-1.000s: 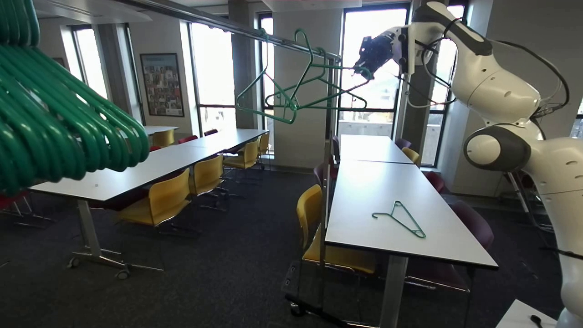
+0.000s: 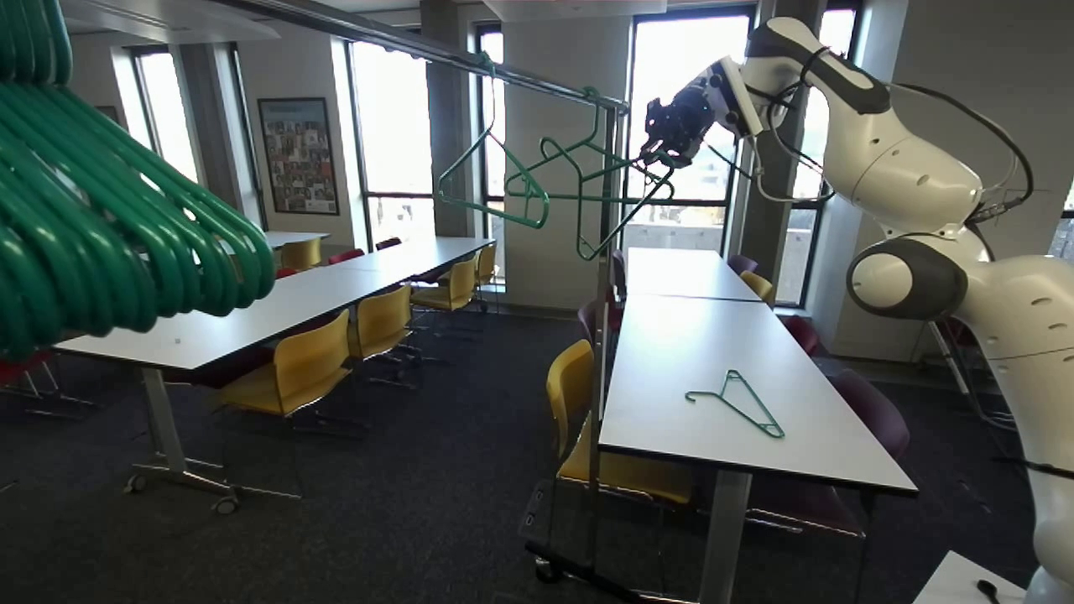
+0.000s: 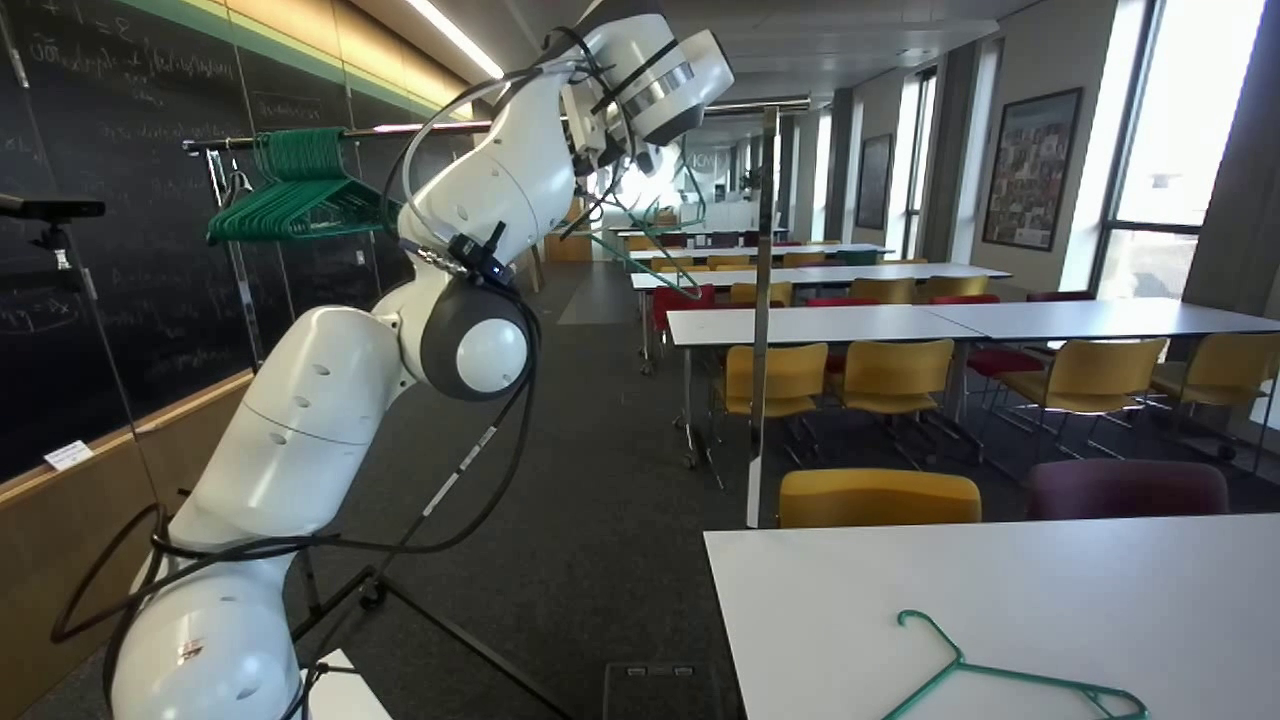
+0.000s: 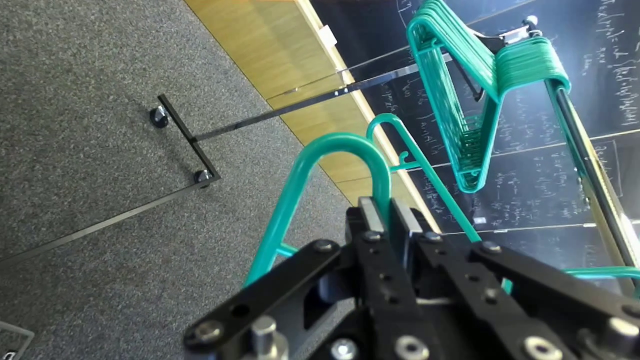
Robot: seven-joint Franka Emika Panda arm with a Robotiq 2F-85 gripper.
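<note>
My gripper, up by the right end of the metal rail, is shut on one rounded corner of a green hanger. Its fingers pinch the tube in the wrist view. In exterior view 1 this held hanger is tilted, its hook appearing below the rail. Two more green hangers hang close by: one to the left, and one overlapping the held hanger, so their outlines are hard to separate. Another green hanger lies flat on the near white table.
A dense bunch of green hangers fills the rail's far end in the wrist view. The rack's upright post stands near the tables. Yellow chairs and a long white table are below.
My gripper has moved lower and slightly left. The held hanger has come down and turned, its hook dropping from above the rail to apparently below it. The hanger on the table is unmoved.
</note>
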